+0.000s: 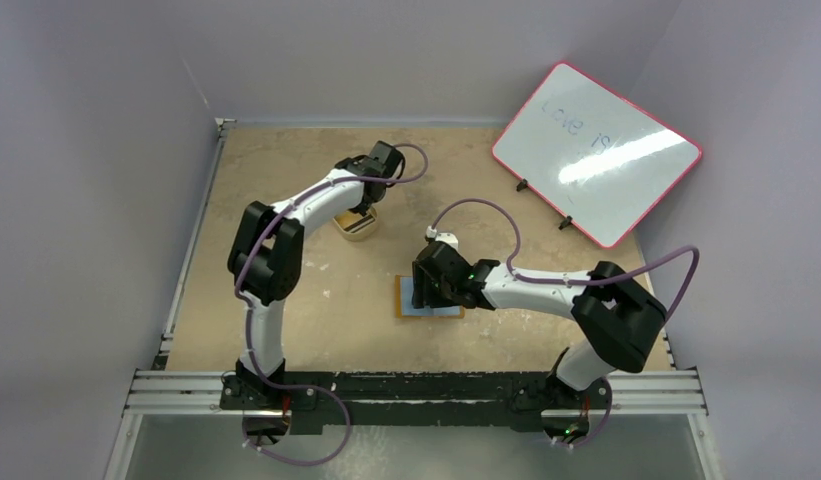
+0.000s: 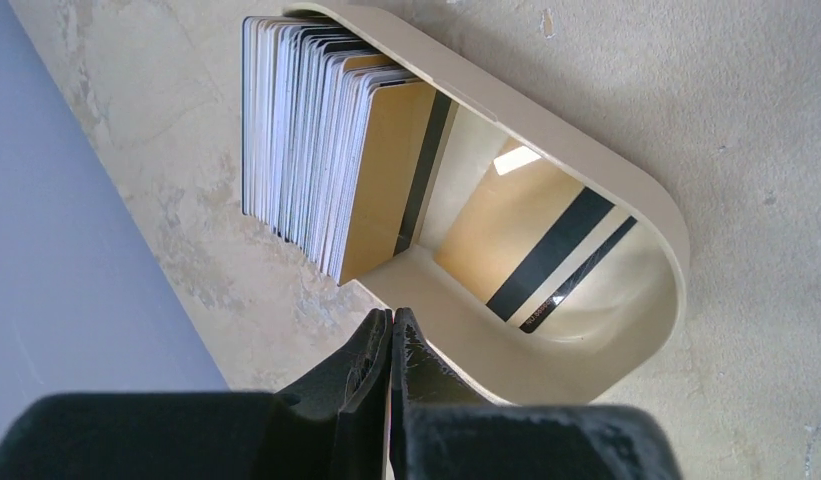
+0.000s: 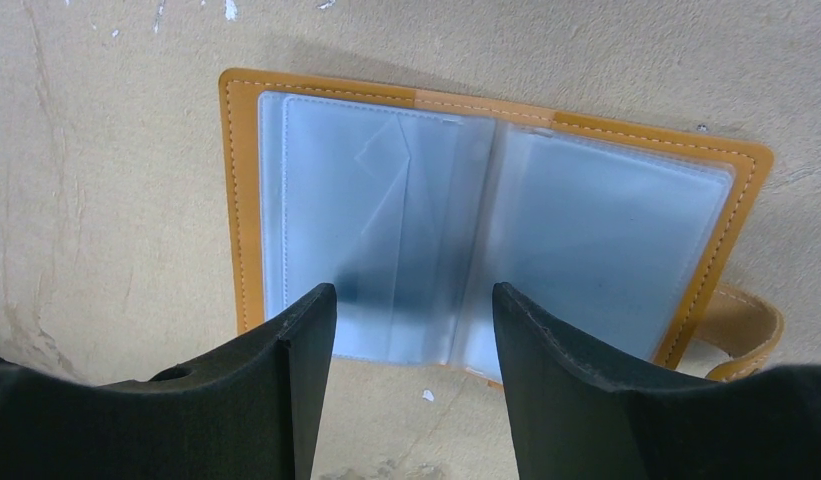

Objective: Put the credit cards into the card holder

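A tight row of credit cards [image 2: 296,130] stands on edge at one end of a beige oval box [image 2: 626,185]. The row's front card [image 2: 386,165] is gold with a dark stripe. Another gold card [image 2: 531,225] lies flat on the box floor, stripes up. At the box's near rim, my left gripper is shut with nothing between its fingertips; both gold cards are outside them. The card holder [image 3: 476,110], tan-edged with clear sleeves over pale blue, lies open on the table. Above it my right gripper is open and empty.
A whiteboard [image 1: 596,150] with a red frame lies at the right back. Bare table [image 1: 336,310] surrounds the box and holder. A tan strap [image 3: 741,330] sticks out from the holder's lower right corner.
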